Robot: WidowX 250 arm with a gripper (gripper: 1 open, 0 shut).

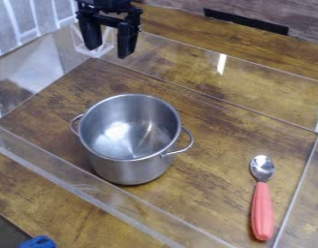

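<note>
At the top left, the black gripper (pixel 110 39) hangs above the back of the wooden surface, open with its two fingers apart and nothing seen between them. A steel pot (pixel 131 155) with two side handles stands upright left of centre, below and apart from the gripper. A spoon with a pink handle (pixel 262 208) and a metal bowl end lies at the lower right, apart from the pot.
Low clear plastic walls (pixel 252 73) border the wooden work area (pixel 233 116). The surface right of and behind the pot is clear. A blue object (pixel 38 241) shows at the bottom left corner.
</note>
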